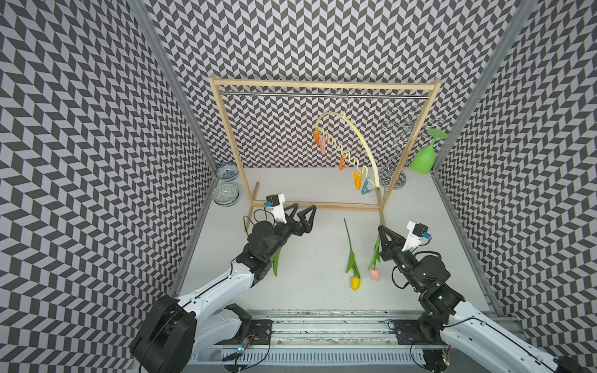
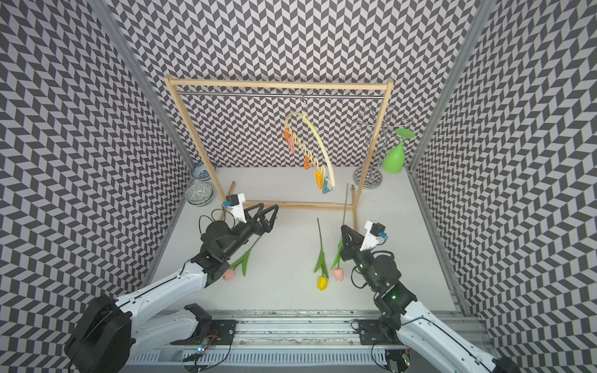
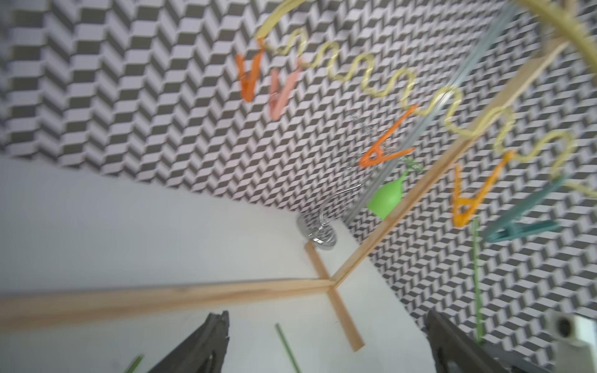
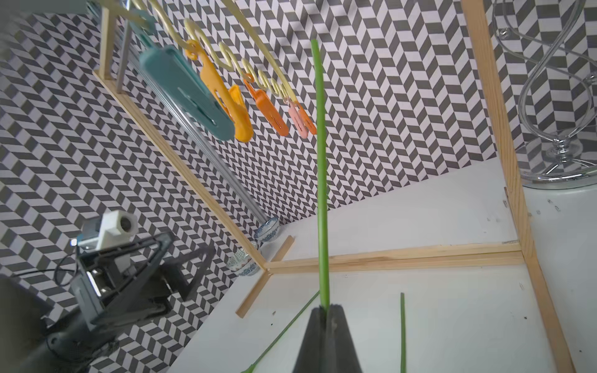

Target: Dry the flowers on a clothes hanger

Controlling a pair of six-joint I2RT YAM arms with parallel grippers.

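Observation:
My right gripper is shut on the green stem of a pink tulip (image 2: pixel 337 274); the stem points up and the bloom hangs below. My left gripper stands open and empty in front of the rack. A yellow tulip (image 1: pixel 355 283) lies on the table, its stem toward the rack. Another pink tulip (image 2: pixel 229 273) lies partly behind the left arm. The yellow hanger (image 1: pixel 355 127) hangs from the rack's rod, carrying several clips: orange, pink, yellow-orange (image 3: pixel 463 208) and a teal clip (image 4: pixel 186 90) at its near end.
The wooden rack (image 1: pixel 311 205) spans the middle of the table. Two patterned bowls (image 2: pixel 199 192) sit at the left. On the right are a metal stand (image 4: pixel 559 149) and a green vessel (image 2: pixel 394 159). The yellow tulip lies on the table between the arms.

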